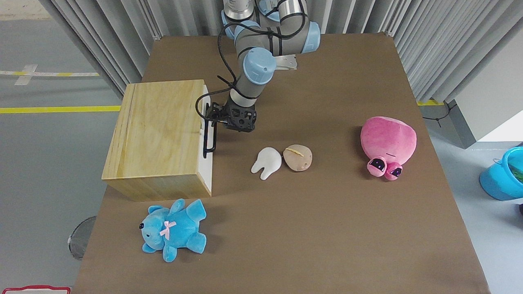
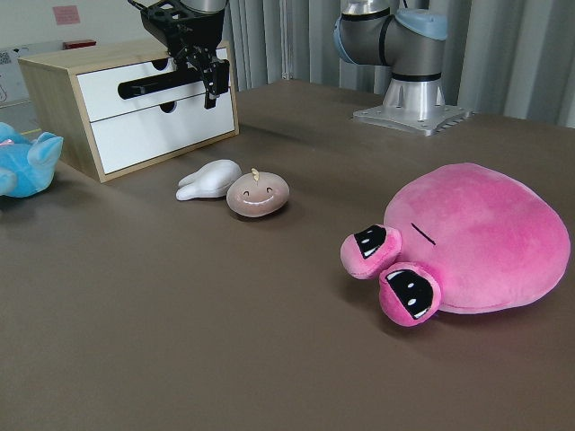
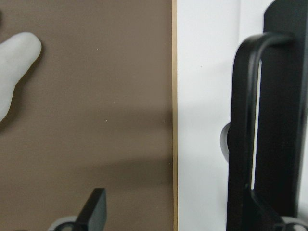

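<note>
My gripper [image 1: 230,117] hangs at the front of the wooden cabinet [image 1: 152,134], over a long black handle [image 3: 245,120] on a white drawer face [image 3: 202,183]. In the wrist view one finger stands over the table and the other lies at the handle; whether it grips the handle I cannot tell. A white tooth-like plush [image 1: 267,159] and a beige round face plush [image 1: 297,157] lie beside the cabinet on the table [image 1: 333,235].
A blue bear [image 1: 176,230] lies in front of the cabinet. A pink plush [image 1: 387,142] is at the right. The table's front right is clear. A blue bucket [image 1: 502,179] stands on the floor right.
</note>
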